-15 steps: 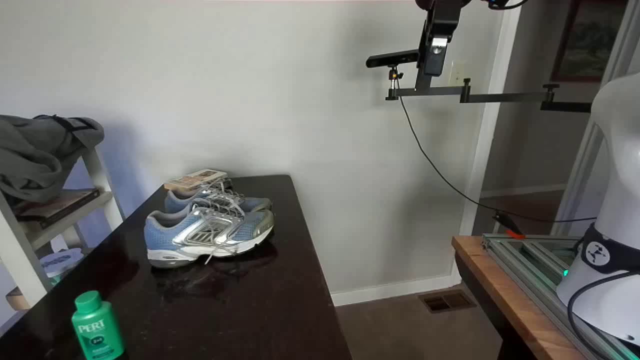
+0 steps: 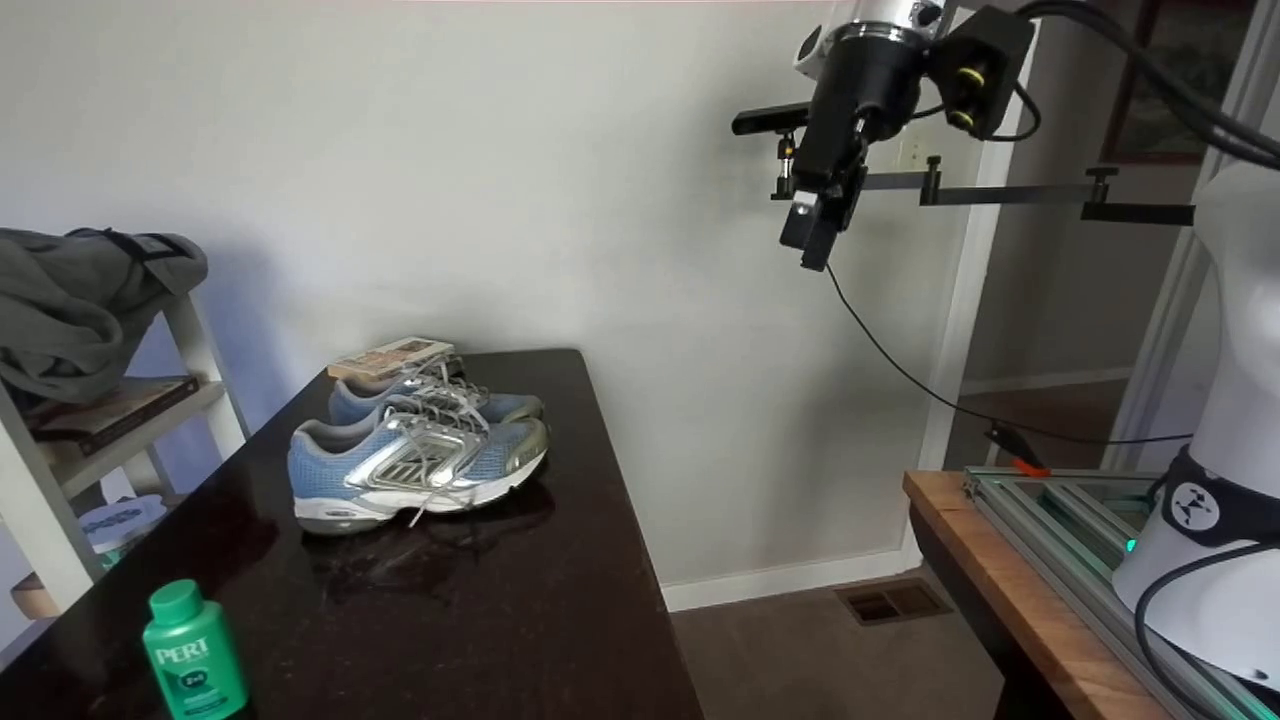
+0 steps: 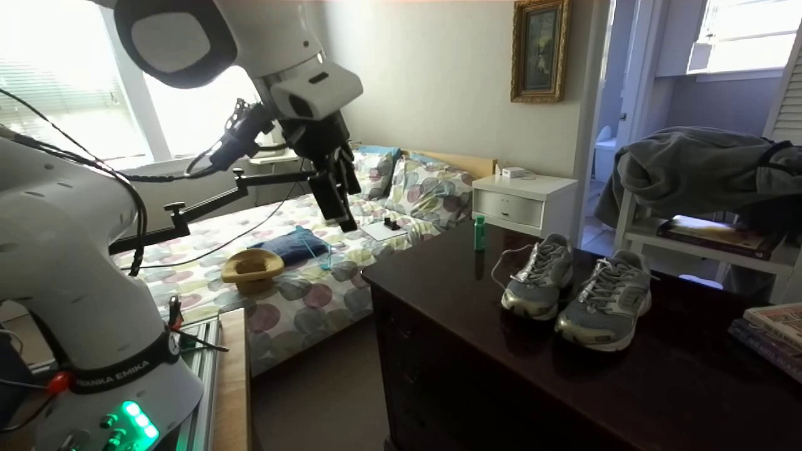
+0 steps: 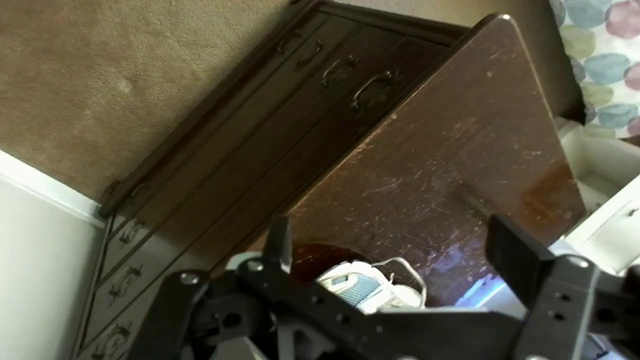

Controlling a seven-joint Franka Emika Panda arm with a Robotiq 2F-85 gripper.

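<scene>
High above the floor, short of the dark dresser top [image 2: 576,600], hangs my gripper [image 2: 818,240]. Its black fingers stand wide apart in the wrist view, open with nothing between them. A pair of blue and silver running shoes [image 2: 420,468] rests side by side on the dresser; part of one shoe [image 4: 360,285] shows beyond my gripper in the wrist view. A green Pert bottle [image 2: 196,654] stands upright at the dresser's near left in exterior view 1, well apart from the shoes. In exterior view 2 the bottle [image 3: 479,233] is beyond them.
Books [image 3: 774,331] lie at one end of the dresser. A white shelf [image 2: 198,342] with grey cloth [image 2: 96,306] stands along its far side. A bed [image 3: 301,300] holds a yellow hat [image 3: 253,268]. Bare dresser top lies between the shoes and bottle.
My gripper has come down and somewhat to the left in exterior view 1, with more of the arm now visible. Shoes and bottle stand where they were.
</scene>
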